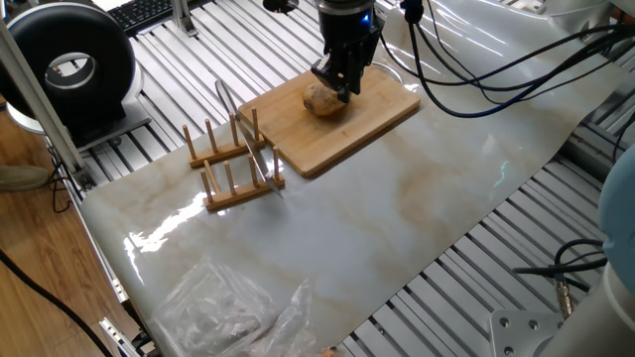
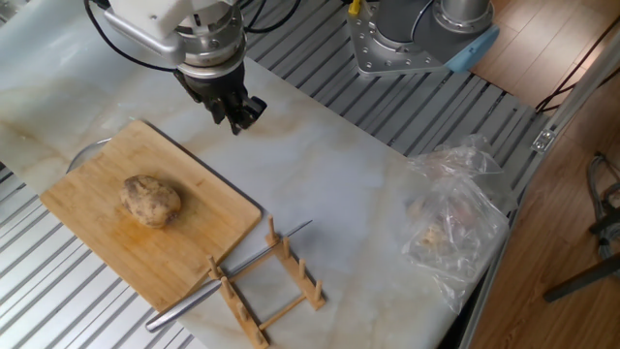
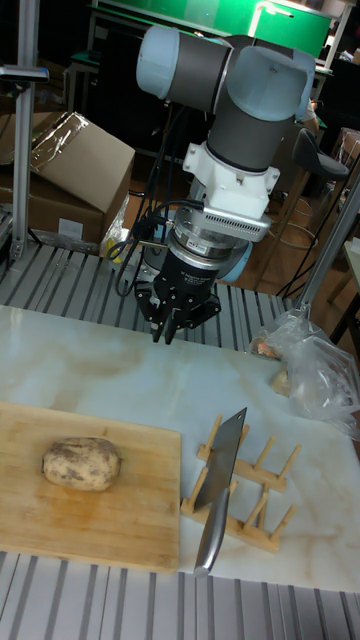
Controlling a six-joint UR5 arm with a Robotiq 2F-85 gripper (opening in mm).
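Observation:
A brown potato (image 2: pixel 151 201) lies on the wooden cutting board (image 2: pixel 95 194). My gripper (image 2: pixel 247 115) hangs above the table, clear of the potato, on the robot-base side of the board. In exterior view 1 the gripper (image 1: pixel 333 83) overlaps the potato (image 1: pixel 319 100) only by line of sight. Exterior view 3 shows a gap between the gripper (image 3: pixel 164 333) and the potato (image 3: pixel 81 464). The fingers are turned so that their opening is hard to judge; nothing shows held. A knife (image 3: pixel 220 469) rests slanted in the wooden rack (image 3: pixel 261 473) beside the board.
Clear plastic bags (image 2: pixel 457 218) with something inside lie at the table's end, past the rack. Bare marbled table surface (image 2: pixel 339 194) stretches between the rack and the robot base (image 2: pixel 392 39). Dark cables (image 1: pixel 496 79) loop beside the arm.

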